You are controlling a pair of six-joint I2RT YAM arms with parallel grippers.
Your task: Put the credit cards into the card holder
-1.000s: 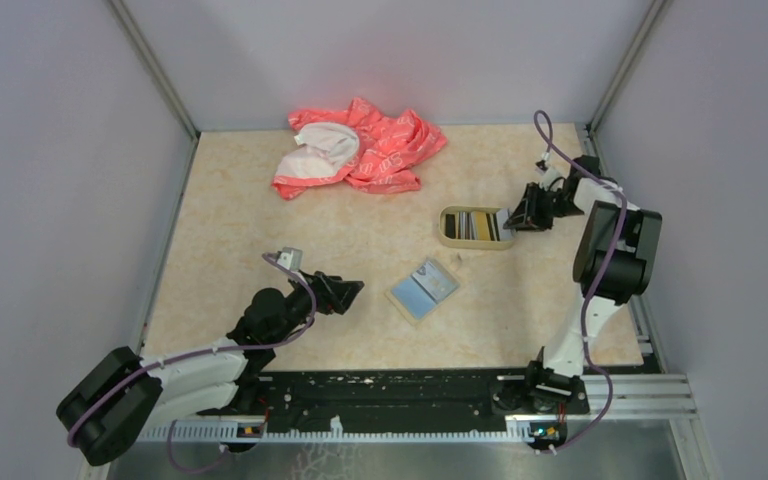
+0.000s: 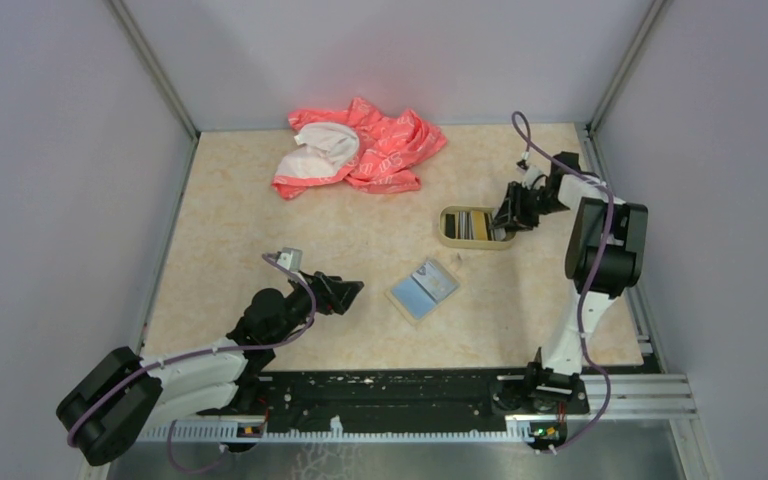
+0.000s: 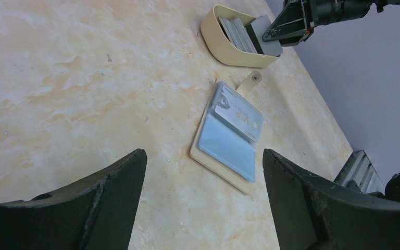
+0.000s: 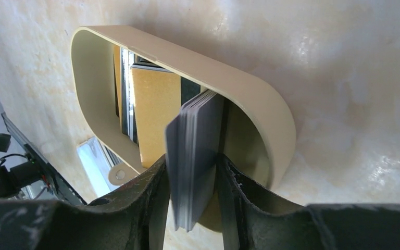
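Note:
The card holder [image 2: 416, 299] lies flat and unfolded on the table, with clear bluish pockets. A pale card marked VIP [image 3: 239, 114] lies in its upper half. Behind it stands a beige box [image 2: 460, 246] with several cards upright inside. At the box's right end, grey cards [image 4: 200, 140] lean together, tilted and sticking up above the rim. My right gripper is open with its fingers on either side of these grey cards. To the left of the holder, my left gripper hangs open and empty.
A tan card [image 4: 153, 112] and darker cards fill the box's other end. At the back left lies a crumpled red and white cloth [image 2: 360, 155]. The table's left and middle are otherwise clear.
My right gripper has moved left, over the right end of the box, and now covers part of the grey cards. The left arm and the holder look unchanged.

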